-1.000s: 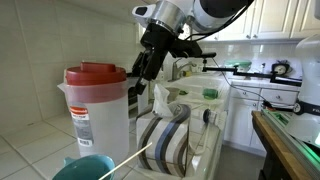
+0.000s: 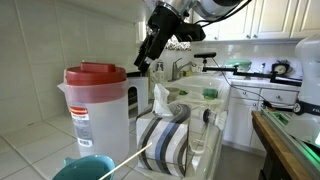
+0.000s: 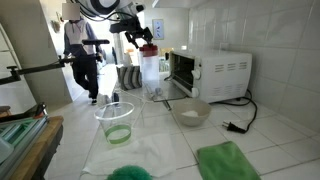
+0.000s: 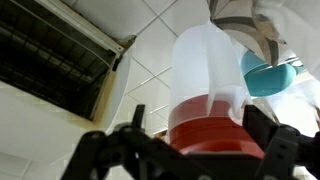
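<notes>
A translucent pitcher (image 2: 102, 120) with a red lid (image 2: 95, 72) stands upright on the white tiled counter. My gripper (image 2: 143, 62) hangs beside the lid at about its height, with its fingers apart and nothing held. From the wrist view, the red lid (image 4: 215, 133) lies below and between the black fingers, and the pitcher's clear body (image 4: 207, 62) stretches away from it. Across the room in the second exterior view, the same pitcher (image 3: 150, 72) sits at the counter's far end under the arm. Whether a finger touches the lid, I cannot tell.
A teal mug (image 2: 84, 169) and a striped tissue box (image 2: 163, 143) stand close to the pitcher. Farther along are a white toaster oven (image 3: 222, 75), a white bowl (image 3: 188, 112), a clear cup (image 3: 118, 124) and a green cloth (image 3: 228, 162).
My gripper has risen and shifted slightly right in exterior view 1. The pitcher, mug and tissue box have stayed in place.
</notes>
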